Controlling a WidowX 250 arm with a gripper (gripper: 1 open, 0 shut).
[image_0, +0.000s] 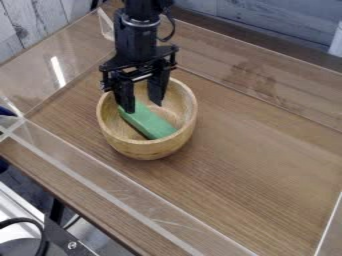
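A round wooden bowl (177, 145) sits on the wooden table, holding a green block (150, 123) lying slanted inside it. My black gripper (139, 86) hangs over the back of the bowl from the top of the view, its fingers apart, one above the left of the bowl and one toward the right. Nothing shows held between them. The exact spot of the fingertips against the block is hard to tell.
The table (254, 200) is clear to the right and in front. A pale object stands at the top right edge, near a wall, and a black cable lies at the bottom left.
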